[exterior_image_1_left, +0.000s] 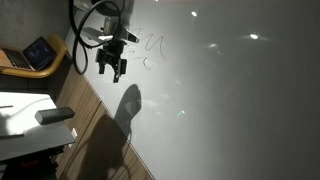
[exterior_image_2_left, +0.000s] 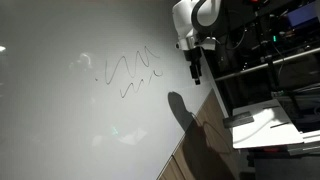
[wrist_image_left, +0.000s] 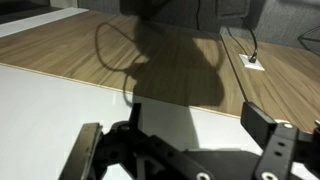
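My gripper (exterior_image_1_left: 112, 74) hangs in front of a large whiteboard (exterior_image_1_left: 210, 100), its fingers apart. The wrist view has the gripper with its two dark fingers (wrist_image_left: 262, 124) spread wide and nothing between them. Dark marker squiggles (exterior_image_2_left: 132, 72) run across the board in exterior view 2; fainter strokes (exterior_image_1_left: 150, 43) show beside the arm in exterior view 1. A dark block (exterior_image_1_left: 55, 115) lies on a white tabletop (exterior_image_1_left: 20, 120), clear of the gripper. Exterior view 2 also shows the dark block (exterior_image_2_left: 238, 121).
A brown chair (exterior_image_1_left: 45, 70) with a dark laptop-like object (exterior_image_1_left: 39, 53) stands beyond the table. Wood-coloured floor (wrist_image_left: 100, 55) borders the whiteboard. A white socket plate (wrist_image_left: 251, 62) with a cable is at the wrist view's upper right. The arm's shadow falls across board and floor.
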